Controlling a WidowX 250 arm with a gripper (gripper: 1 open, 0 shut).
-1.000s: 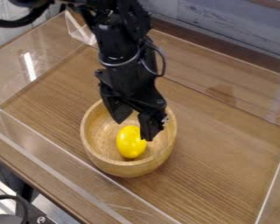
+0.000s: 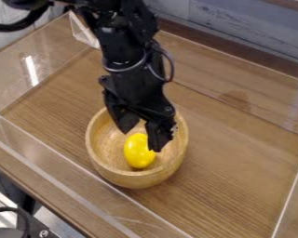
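Note:
A black robot arm reaches down from the top of the view, its gripper (image 2: pixel 139 124) hanging over the back part of a tan bowl (image 2: pixel 104 147). A yellow oval object (image 2: pixel 141 154) lies in the bowl, just below and in front of the gripper's lower end. The dark fingers blend together, so whether they are open or shut is unclear.
The wooden tabletop (image 2: pixel 237 153) is clear to the right and at the left of the bowl. A pale raised edge (image 2: pixel 245 33) runs along the back. A black cable lies at the bottom left, beyond the table's edge.
The arm and gripper have shifted very slightly. The bowl and the yellow object stay where they were.

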